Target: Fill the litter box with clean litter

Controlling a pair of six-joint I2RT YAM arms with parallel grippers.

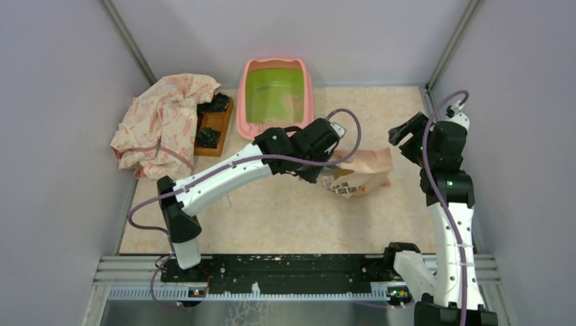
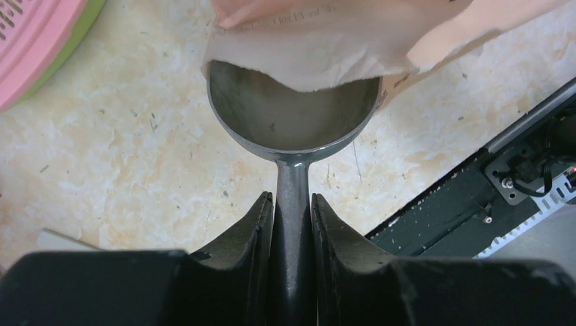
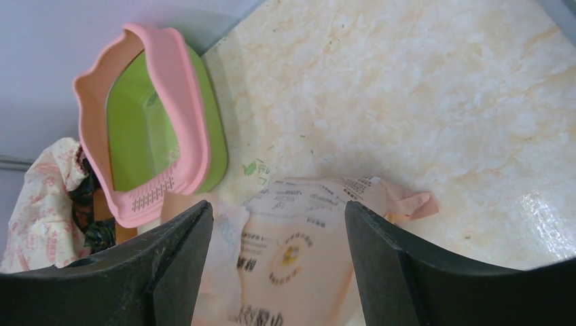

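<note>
My left gripper is shut on the handle of a dark grey scoop, whose bowl is partly under the mouth of the paper litter bag. The bag sits open right of centre in the top view. My right gripper stands open above and right of the bag, with nothing seen between its fingers. The pink-rimmed green litter box stands at the back middle, with a thin scattering of pale material on its floor.
A patterned cloth and a wooden tray with dark bundles lie at the left. Free floor shows at back right and front middle. Walls enclose the back and sides.
</note>
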